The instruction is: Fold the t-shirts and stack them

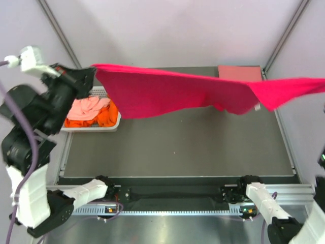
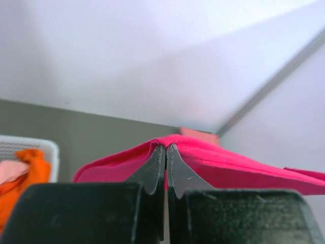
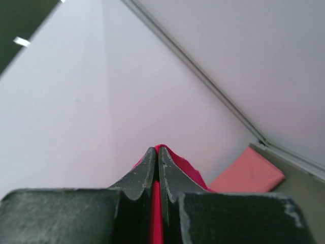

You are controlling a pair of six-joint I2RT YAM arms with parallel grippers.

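Note:
A bright pink-red t shirt [image 1: 172, 94] hangs stretched in the air between my two arms, high over the dark table. In the top view its left corner is at my left gripper [image 1: 93, 71]; its other end runs out past the right edge. The left wrist view has my left gripper shut on the shirt's edge. Likewise, my right gripper is shut on a bunched bit of the same shirt in the right wrist view. The right gripper lies outside the top view. A folded salmon t shirt [image 1: 239, 73] lies flat at the table's back right, partly hidden by the raised cloth.
At the back left stands a white basket [image 1: 118, 122] with orange and peach shirts [image 1: 87, 109] in it, partly covered by my left arm. The middle and front of the table [image 1: 175, 147] are bare. Pale walls close the sides and back.

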